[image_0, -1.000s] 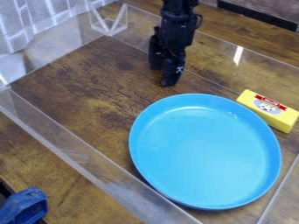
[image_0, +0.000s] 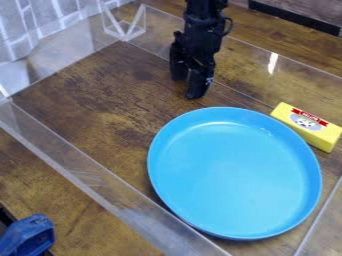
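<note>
My black gripper (image_0: 190, 78) reaches down from the top middle of the camera view to the dark wooden table surface, above and left of a large blue plate (image_0: 233, 170). Its fingers are dark and small, so I cannot make out whether they are open or shut, or whether anything is between them.
A yellow box with a red label (image_0: 305, 128) lies right of the plate. A blue object (image_0: 22, 238) sits at the lower left corner. A clear plastic corner piece (image_0: 123, 22) stands at the back left. Clear edging borders the table. The wood left of the plate is bare.
The gripper has shifted very slightly; the plate and the box have not moved.
</note>
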